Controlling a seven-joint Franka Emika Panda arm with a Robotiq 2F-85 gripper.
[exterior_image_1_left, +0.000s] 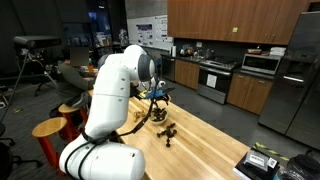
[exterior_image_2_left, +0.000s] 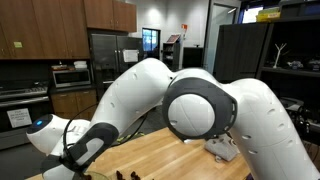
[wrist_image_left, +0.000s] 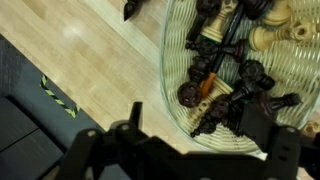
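Note:
A round woven basket (wrist_image_left: 180, 70) fills the right of the wrist view. Dark and pale turned wooden pieces, like chess pieces, lie jumbled in it; a dark piece (wrist_image_left: 190, 94) rests near its left side and a pale piece (wrist_image_left: 302, 32) at the upper right. My gripper is open, its fingers wide apart at the bottom of that view and nothing held between them. In exterior view 1 the gripper (exterior_image_1_left: 156, 96) hangs above the basket (exterior_image_1_left: 158, 119), apart from the pieces.
Loose dark pieces (exterior_image_1_left: 168, 133) lie on the wooden table to the basket's right, and pale pieces (exterior_image_1_left: 137, 115) to its left. Several dark pieces show outside the basket. The table (exterior_image_1_left: 200, 150) has a dark box with labels on it toward the right; stools (exterior_image_1_left: 50, 128) stand off the table's left side.

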